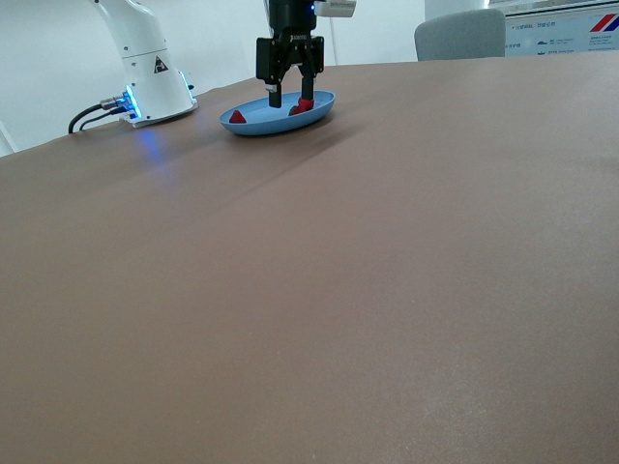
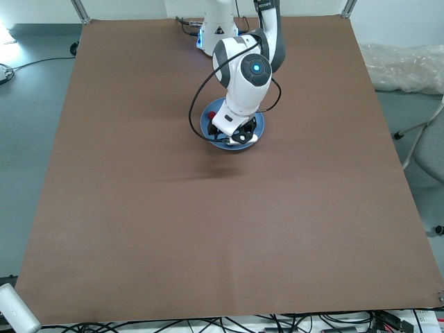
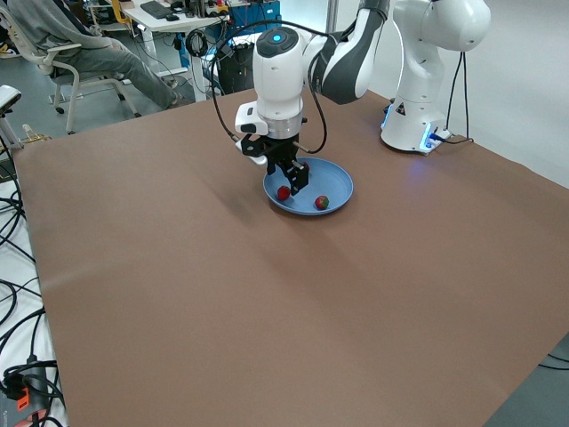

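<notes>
A blue plate (image 2: 255, 136) (image 1: 250, 127) (image 3: 336, 180) sits on the brown table, holding red strawberries: one (image 1: 238, 116) at the plate's left in the top view, another (image 3: 322, 203) at its near side in the right view. A red strawberry (image 3: 284, 193) lies beside my gripper (image 3: 294, 182). My black gripper (image 1: 290, 92) points down over the plate, its two fingers apart, with a red strawberry just at or behind one fingertip; whether it touches is unclear. In the left view the gripper is mostly hidden by my white wrist.
The brown table (image 2: 222, 229) is otherwise clear. The white robot base (image 3: 412, 124) with cables stands at the back. A grey chair (image 1: 459, 39), a seated person and cable bundles are beyond the table's edges.
</notes>
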